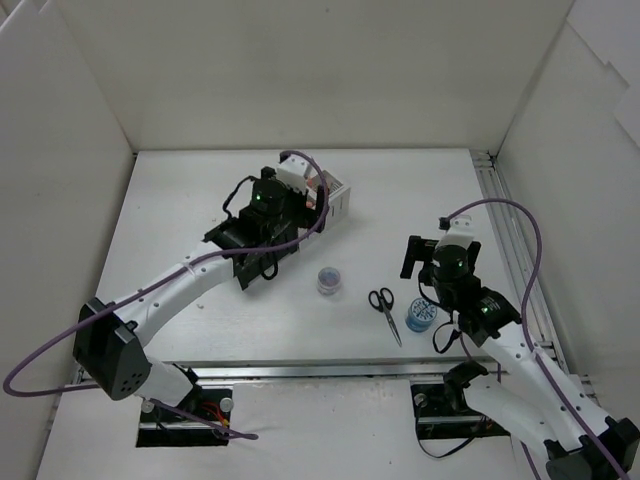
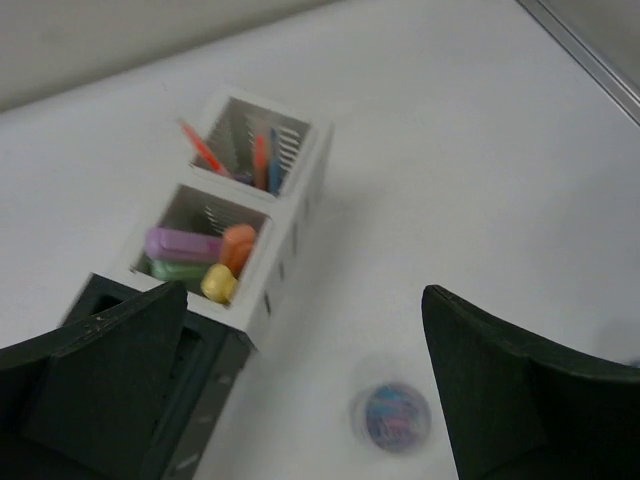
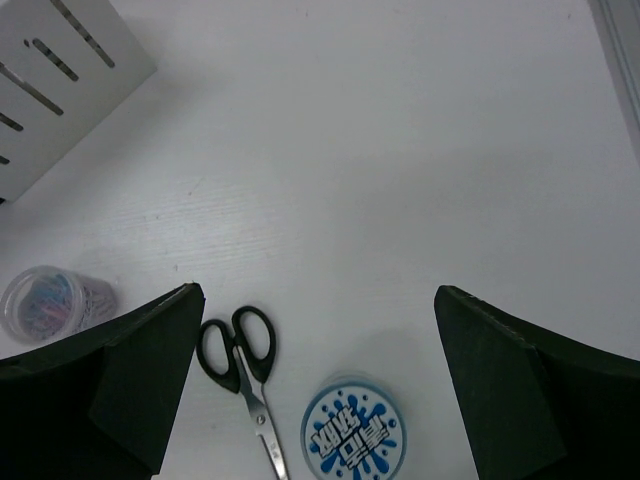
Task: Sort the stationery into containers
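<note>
A white slotted organizer (image 2: 262, 320) with coloured stationery in its two compartments stands back-centre, a dark section (image 2: 210, 370) in front. My open left gripper hangs above it, blurred in its wrist view, nothing between its fingers. In the middle lie a clear jar of small coloured items (image 1: 329, 281), black-handled scissors (image 1: 386, 310) and a round blue-lidded tub (image 1: 421, 314). My right gripper is open and empty above the scissors and tub.
The white table (image 1: 160, 200) is largely clear at left and back right. Walls enclose it at back and sides, with a metal rail along the right and front edges.
</note>
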